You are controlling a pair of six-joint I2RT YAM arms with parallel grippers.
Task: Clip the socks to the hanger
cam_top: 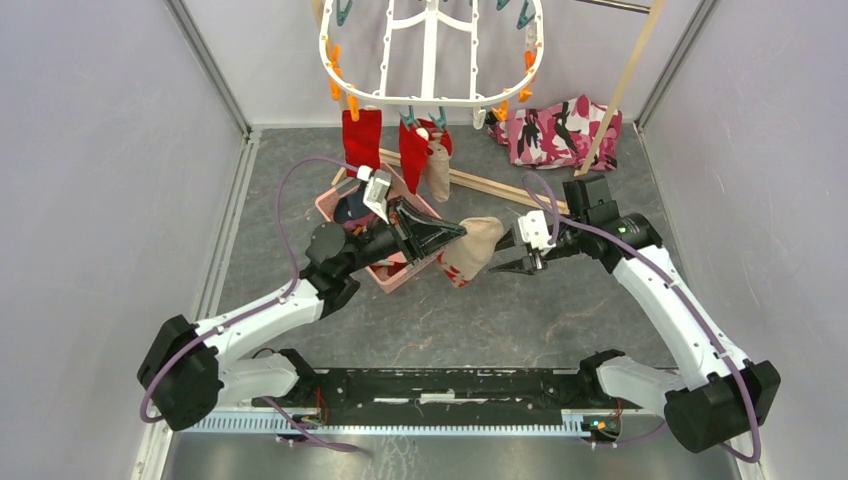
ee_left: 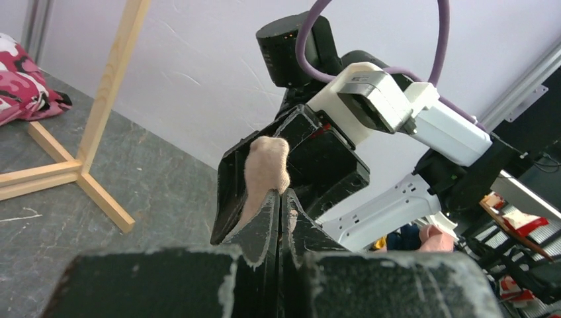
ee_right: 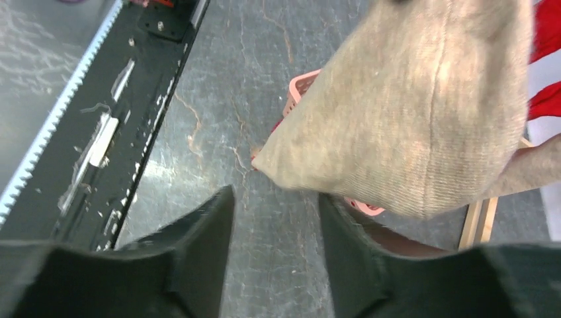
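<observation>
A beige sock (cam_top: 480,245) with red patterning at its lower end hangs between my two arms. My left gripper (cam_top: 462,231) is shut on its upper edge; in the left wrist view a bit of the sock (ee_left: 265,164) stands up past the fingertips. Close to the sock's right side, my right gripper (cam_top: 508,254) has its fingers parted. The right wrist view shows the sock (ee_right: 410,126) large and blurred beyond the fingertips, not between them. Overhead is the white hanger (cam_top: 432,52) with clips around its rim. Red socks (cam_top: 362,138) and another beige sock (cam_top: 438,168) hang from its front.
A pink basket (cam_top: 392,281) holding clothing sits below my left arm. The hanger's wooden stand (cam_top: 490,187) spans the floor behind, with a slanted post at right. A pink camouflage bag (cam_top: 557,133) lies at the back. Floor in front is clear.
</observation>
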